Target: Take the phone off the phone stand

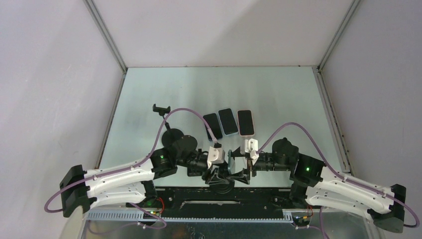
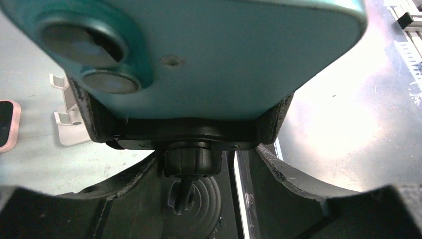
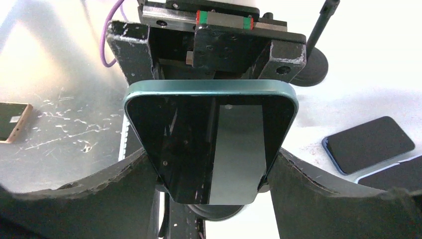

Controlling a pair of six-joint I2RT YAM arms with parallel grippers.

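Note:
The teal phone [image 2: 224, 55] stands upright over the phone stand's black cradle [image 2: 189, 129], whose round base [image 1: 221, 187] sits at the table's front edge. My left gripper is low at the stand's neck, below the cradle; whether its fingers touch it is hard to tell. In the right wrist view the phone [image 3: 199, 134] is held between the fingers of my right gripper, shut on it. The top view shows both grippers crowded round the phone, mostly hiding the stand.
Three phones [image 1: 246, 122] lie behind the grippers. A second black stand [image 1: 169, 133] is at the back left, beside my left arm. The back of the table is otherwise clear.

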